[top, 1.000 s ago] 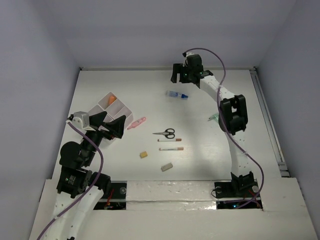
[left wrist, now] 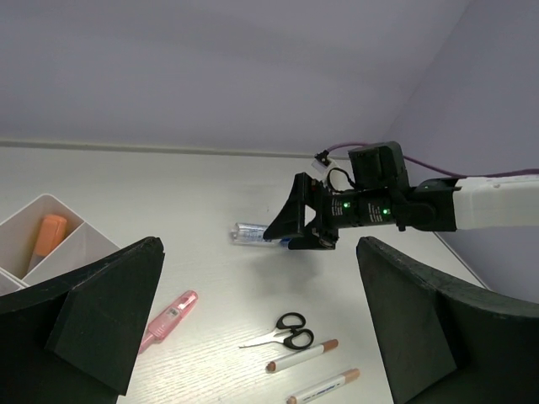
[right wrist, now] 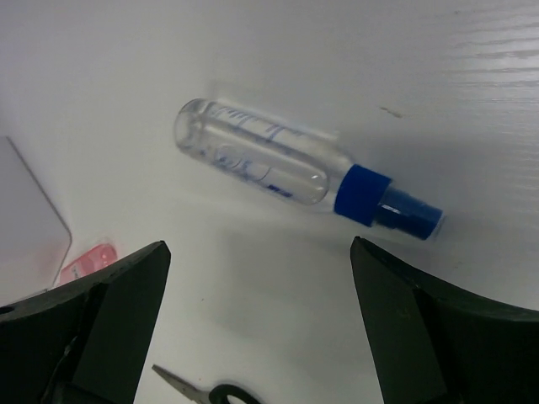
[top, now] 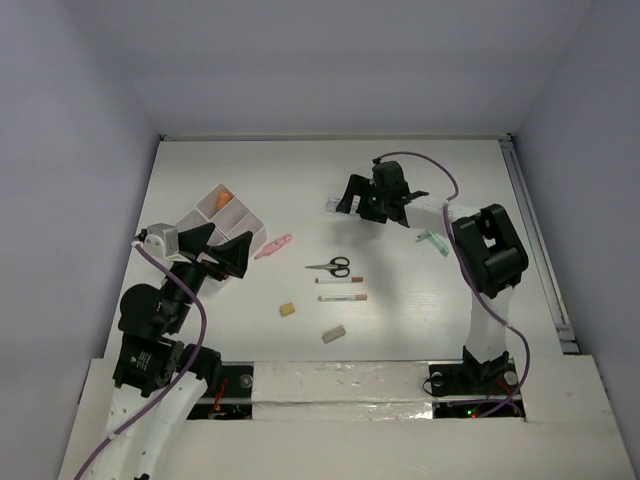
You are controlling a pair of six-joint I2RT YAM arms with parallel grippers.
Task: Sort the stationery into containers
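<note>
A clear bottle with a blue cap point(right wrist: 261, 156) lies on the table, seen between and beyond the open fingers of my right gripper, which is low over it in the top view. My left gripper is open with nothing between its fingers, near the white compartment container point(top: 236, 215), which holds an orange item point(left wrist: 50, 234). A pink item point(top: 274, 244), black scissors point(top: 338, 268), two pen-like sticks point(top: 340, 298), a yellow block point(top: 287, 309) and a grey block point(top: 333, 334) lie loose on the table.
A green item point(top: 438, 243) lies right of centre under the right arm's side. Walls border the table point(top: 400, 320) at back and sides. Its front right is mostly clear.
My right gripper has come down from the back of the table to just over the blue-capped bottle. The left arm has not moved.
</note>
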